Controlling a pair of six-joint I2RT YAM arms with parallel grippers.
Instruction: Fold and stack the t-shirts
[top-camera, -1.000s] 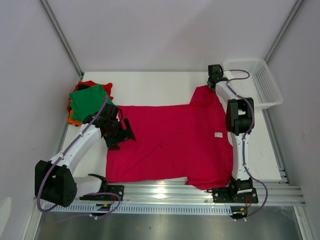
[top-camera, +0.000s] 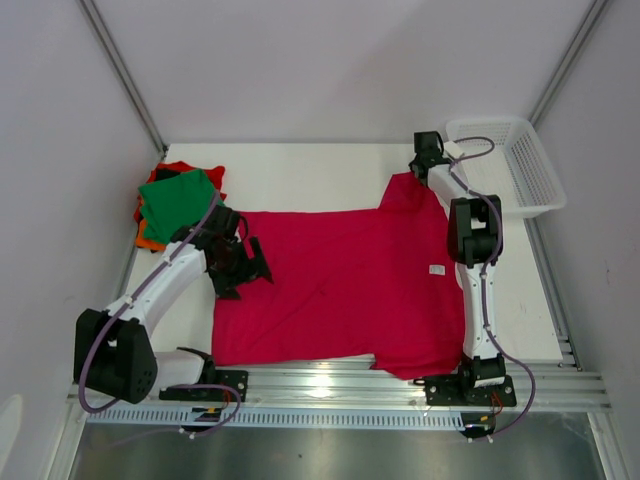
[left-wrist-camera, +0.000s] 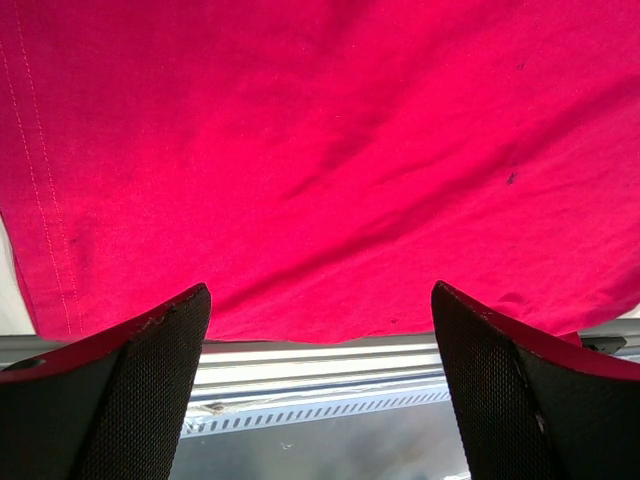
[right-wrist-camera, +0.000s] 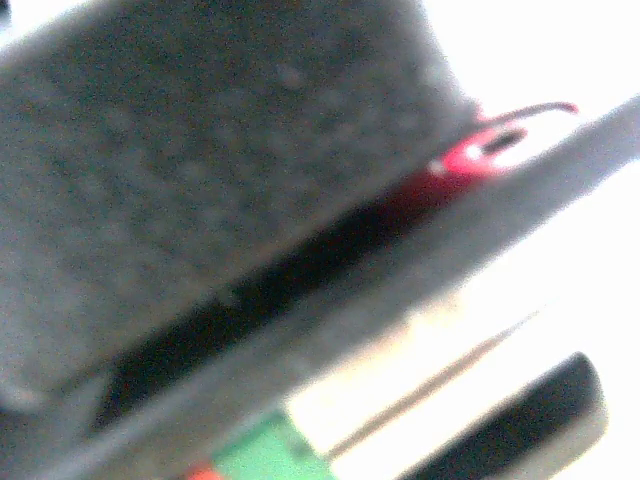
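A red t-shirt (top-camera: 340, 285) lies spread over most of the table, its lower right part hanging past the front edge. Above its left side, my left gripper (top-camera: 248, 277) is open; in the left wrist view its fingers (left-wrist-camera: 150, 385) stand wide apart with the cloth's edge and the metal rail between them. My right gripper (top-camera: 417, 173) is at the shirt's far right sleeve corner. In the blurred right wrist view its fingers (right-wrist-camera: 220, 170) are close together, with a bit of red cloth (right-wrist-camera: 465, 160) at the gap; whether they grip it is unclear.
At the far left sits a stack of folded shirts, a green one (top-camera: 178, 208) on top with red and orange beneath. A white basket (top-camera: 545, 175) occupies the far right corner. Bare white table (top-camera: 300, 180) shows behind the red shirt.
The right gripper has shifted very slightly left at the sleeve corner. The left arm's elbow has moved a little right. The red shirt looks the same.
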